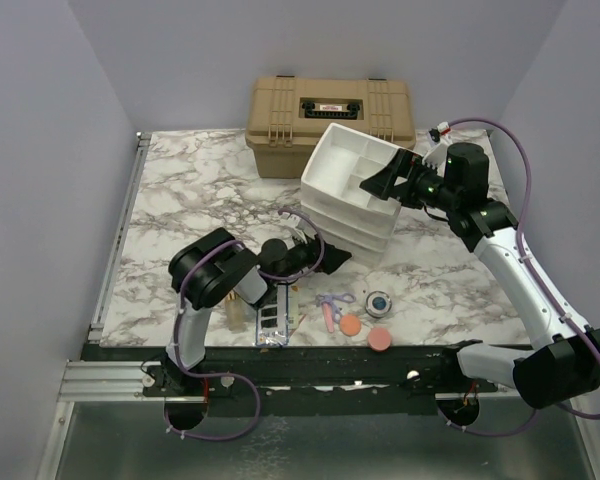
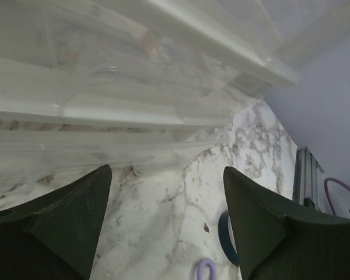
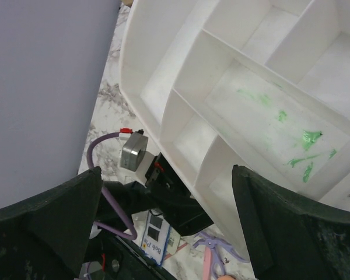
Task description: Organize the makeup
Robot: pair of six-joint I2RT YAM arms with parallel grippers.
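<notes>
A white multi-tier organizer (image 1: 335, 170) with compartments stands at centre back; clear lower tiers show in the left wrist view. My left gripper (image 1: 325, 255) is low at its lower front, fingers part open, nothing seen between them. My right gripper (image 1: 390, 180) stands open at the organizer's upper right, over its rim, compartments (image 3: 280, 116) below. Makeup items lie in front: a palette (image 1: 272, 318), purple scissors-like tool (image 1: 335, 298), pink tube (image 1: 329, 318), orange disc (image 1: 350, 324), pink compact (image 1: 380, 338), round silver item (image 1: 378, 304), and bottles (image 1: 235, 315) at left.
A tan toolbox (image 1: 280, 130) sits behind the organizer. The marble table (image 1: 170, 180) is clear at back left and to the right of the items. Its dark front edge runs just below the makeup.
</notes>
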